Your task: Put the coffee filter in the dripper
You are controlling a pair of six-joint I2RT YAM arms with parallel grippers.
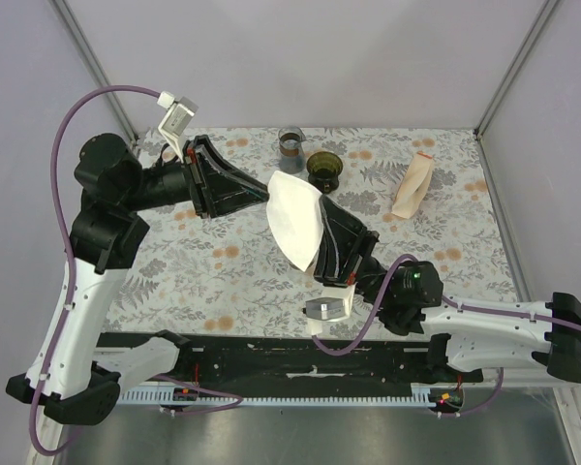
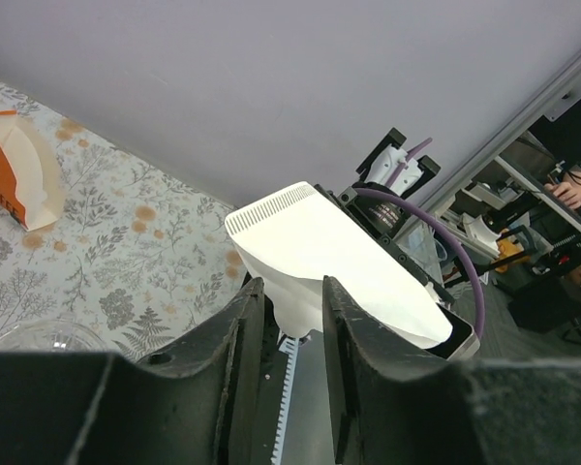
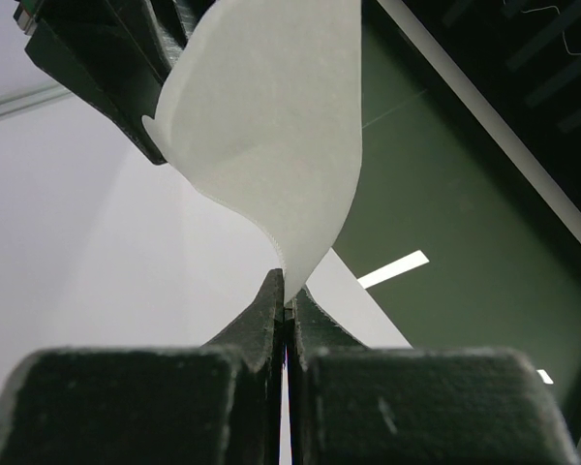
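A white paper filter (image 1: pixel 292 218) is pinched along one edge in my right gripper, which is shut on it and holds it up over the front middle of the table. My left gripper reaches in from the left, part open, its fingertips at the filter's other side; whether they touch the paper cannot be told. The dripper, a dark olive glass piece (image 1: pixel 325 177), stands at the back middle, behind the filter.
A clear grey glass vessel (image 1: pixel 290 150) stands behind the dripper. A folded filter pack (image 1: pixel 412 189) with orange print lies at the back right. The patterned mat (image 1: pixel 223 291) is bare at the front left.
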